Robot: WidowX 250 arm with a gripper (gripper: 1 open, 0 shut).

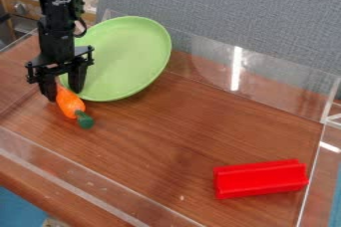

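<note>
My gripper (62,76) reaches down at the left, at the rim of a green plate (127,50). An orange toy carrot (70,103) with a green top lies just under the fingers, slanting toward the front. Whether the fingers hold the carrot or the plate's edge is unclear.
A red block (260,178) lies at the front right. Clear walls edge the wooden surface, and a grey panel (226,7) stands behind. The middle and right of the surface are mostly bare.
</note>
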